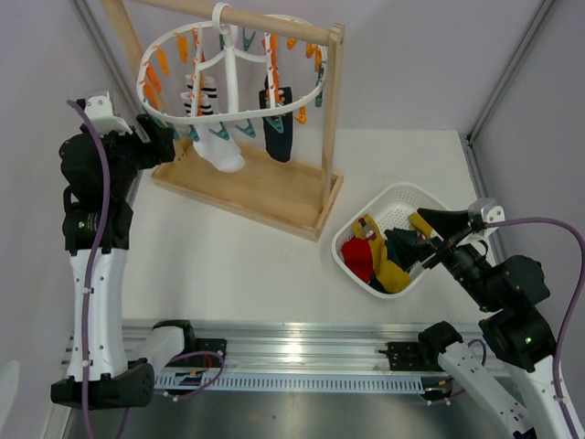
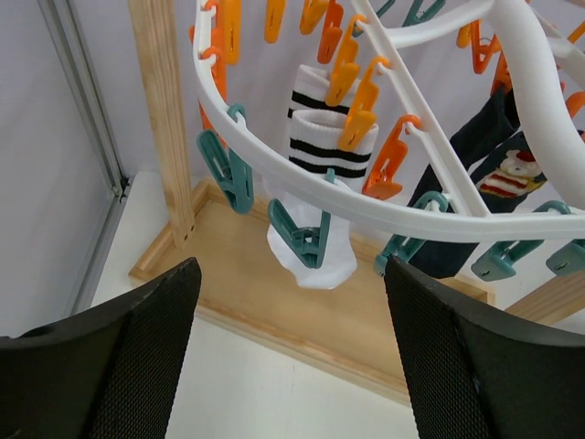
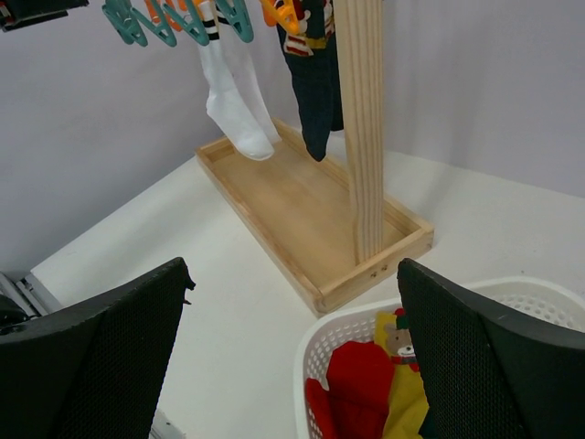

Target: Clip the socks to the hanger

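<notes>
The round white hanger (image 1: 232,114) with orange and teal clips hangs on a wooden frame. White black-striped socks (image 1: 220,150) and dark patterned socks (image 1: 279,137) hang from it. My left gripper (image 1: 154,139) is at the hanger's left side; in the left wrist view its fingers (image 2: 119,357) are apart, facing the near teal clips, nothing between them. A white basket (image 1: 356,280) holds red (image 1: 357,259), yellow and dark teal socks. My right gripper (image 1: 416,236) stands open over the basket, its fingers (image 3: 484,366) apart above the socks.
The wooden frame's base (image 1: 256,206) fills the back left of the white table (image 1: 242,274). The table front is clear, as is the area behind the basket. Grey walls stand at both sides.
</notes>
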